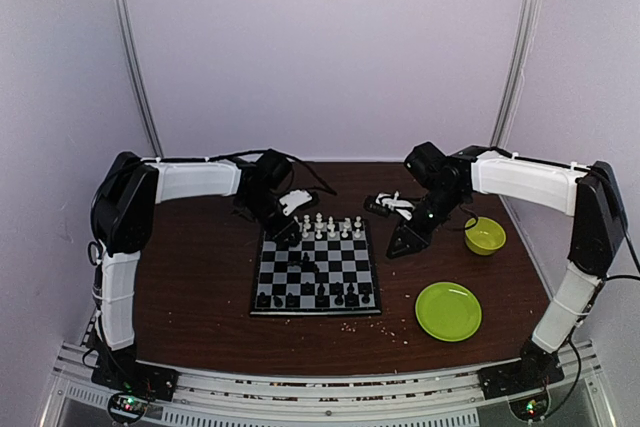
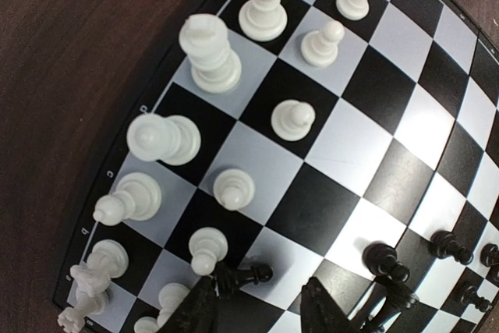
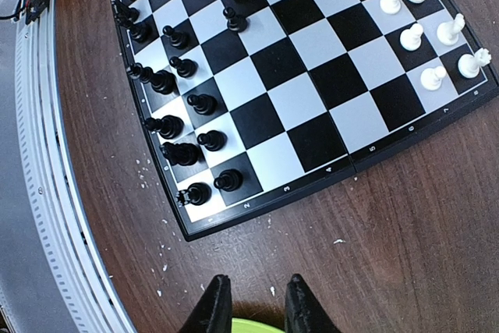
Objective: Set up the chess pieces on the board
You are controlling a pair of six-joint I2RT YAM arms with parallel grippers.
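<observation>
The chessboard (image 1: pixel 350 257) holds white pieces along the back and black pieces along the front. My left gripper is open over the board's left side, low above a black piece (image 2: pixel 245 277) lying on its side beside a white pawn (image 2: pixel 207 249). Several other black pieces (image 2: pixel 382 263) stand or lie mid-board to its right. My right gripper hangs over bare table right of the board, fingers apart, nothing between them.
A green plate (image 1: pixel 448 311) lies at the front right, and a yellow-green bowl (image 1: pixel 485 236) stands behind it. The table left of the board is clear.
</observation>
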